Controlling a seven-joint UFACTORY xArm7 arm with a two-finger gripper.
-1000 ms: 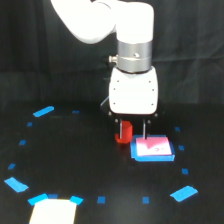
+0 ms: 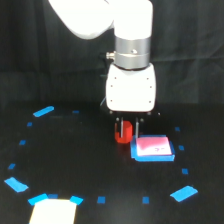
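Note:
My white gripper (image 2: 129, 126) hangs in the upper middle, its fingers pointing down over a small red object (image 2: 123, 138); whether they grip it or are open around it I cannot tell. Just right of the red object lies a shallow blue box (image 2: 168, 156) with a pink and white piece (image 2: 153, 145) in it.
A pale cream block or pad (image 2: 52, 212) is at the bottom left, cut by the frame edge. Blue tape strips and small marks dot the dark table (image 2: 95, 175). The middle foreground is clear.
My arm and gripper have shifted slightly left and up, closer over the red object.

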